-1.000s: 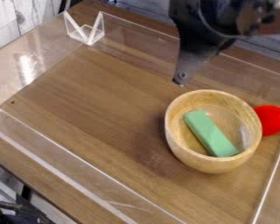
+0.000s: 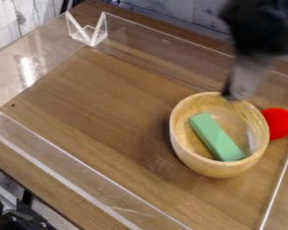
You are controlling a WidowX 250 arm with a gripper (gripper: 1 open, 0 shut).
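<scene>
A wooden bowl [image 2: 185, 144] rests on the right side of the wooden table, and a green block [image 2: 214, 137] lies inside it. A red round object [image 2: 277, 121] sits just beyond the bowl's right side. My gripper [image 2: 236, 88] is a blurred dark shape at the upper right, its tip over the far rim of the bowl. Whether it is open or shut is too blurred to tell.
The left and middle of the table [image 2: 86, 117] are bare. Clear plastic edges run along the table's sides, with a clear bracket [image 2: 89, 34] at the back left.
My gripper has moved right from above and behind the bowl to over its far rim, and is now more blurred. The bowl and block are unmoved.
</scene>
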